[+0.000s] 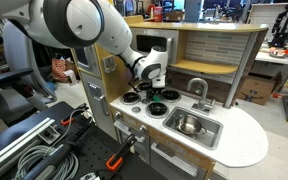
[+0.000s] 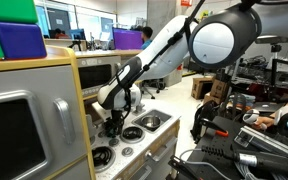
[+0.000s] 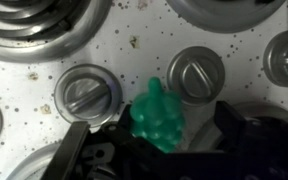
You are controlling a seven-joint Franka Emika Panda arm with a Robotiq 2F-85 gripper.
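A small green object [image 3: 158,120] with a rounded stub lies on the stovetop among the round knobs in the wrist view. My gripper is around it: the left finger is close against or touching its left side, while a gap shows between it and the right finger. The fingers stand part open. From exterior view 1, my gripper [image 1: 155,92] is low over the stove, just above the green object [image 1: 155,99]. In exterior view 2 my gripper [image 2: 112,128] is down at the stove, and the green object cannot be made out.
Dark round burners [image 1: 158,109] surround the spot. A metal knob [image 3: 196,74] and another knob [image 3: 87,94] sit close by. To the right are a faucet [image 1: 201,88] and a sink [image 1: 192,126]. A wooden shelf [image 1: 206,45] stands behind; the white counter [image 1: 242,140] is clear.
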